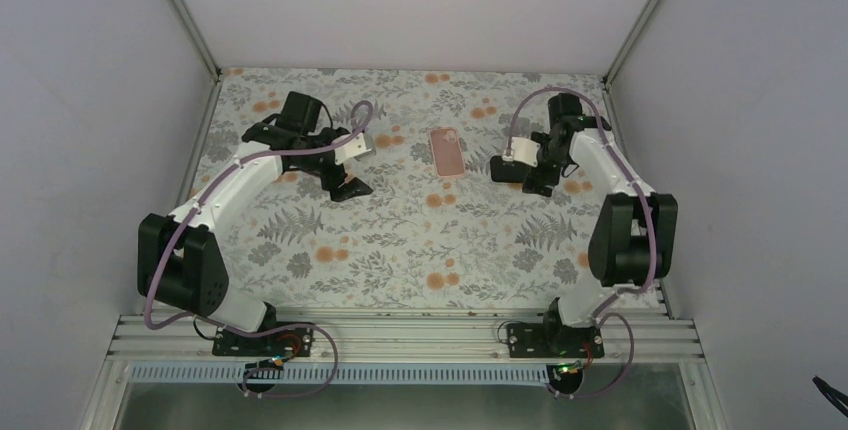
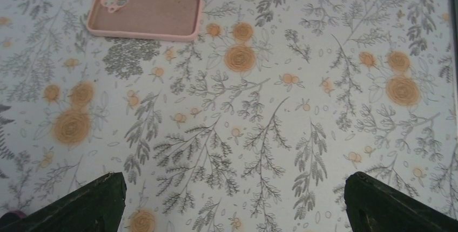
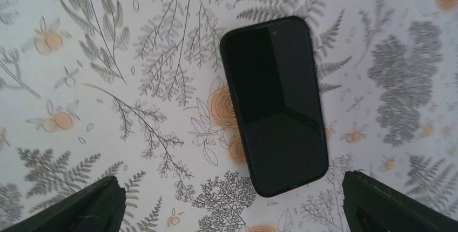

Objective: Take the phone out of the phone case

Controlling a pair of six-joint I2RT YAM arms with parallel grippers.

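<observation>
The pink phone case (image 1: 447, 153) lies flat and empty near the middle of the table, its camera cutouts showing. In the left wrist view the case (image 2: 146, 14) is at the upper left. Apart from it, to its right, the black phone (image 3: 275, 105) rests flat on the cloth, partly covered by the right arm in the top view. My right gripper is open above the table beside the phone, fingers wide apart. On the left side of the table my left gripper stands open, with only cloth between its fingers.
A floral cloth (image 1: 390, 260) covers the table, and its front is clear. Pale walls enclose the back and both sides.
</observation>
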